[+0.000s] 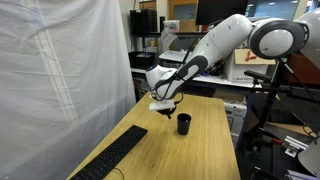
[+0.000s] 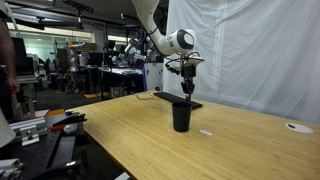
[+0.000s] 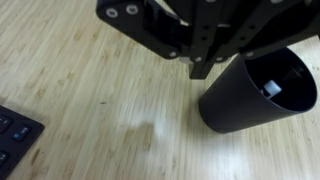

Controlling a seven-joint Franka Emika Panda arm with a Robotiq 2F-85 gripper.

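A black cup (image 1: 184, 123) stands upright on the wooden table; exterior view 2 shows the same black cup (image 2: 181, 118) near the middle. Looking down in the wrist view, I see into the dark cup (image 3: 235, 103), where a small pale object (image 3: 271, 88) lies inside. My gripper is shut beside the cup's rim, with nothing showing between its fingers. From exterior view 1, the gripper (image 1: 168, 117) is just left of the cup, pointing down, apart from it.
A black keyboard (image 1: 110, 154) lies along the table's left side, its corner (image 3: 16, 135) showing in the wrist view. Exterior view 2 has a small white piece (image 2: 205, 132) and a round pale disc (image 2: 299, 127) on the table. Front table area is clear.
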